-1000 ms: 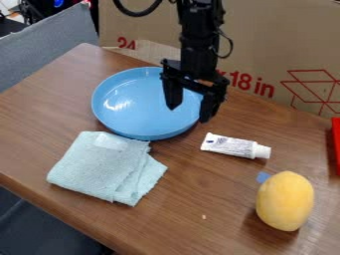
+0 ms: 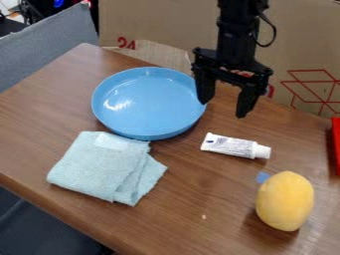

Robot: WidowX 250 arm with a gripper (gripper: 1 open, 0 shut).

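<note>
My black gripper hangs open over the table, just right of the blue plate and above the white tube, with nothing seen between its fingers. A folded pale blue cloth lies at the front left of the plate. A yellow mango-like object rests at the front right of the table.
A cardboard box stands along the back. Part of a red object shows at the right edge. The wooden table has bare room at the front middle and far left.
My gripper has moved right, from over the plate to beside it. The plate, cloth, tube and yellow object have not moved.
</note>
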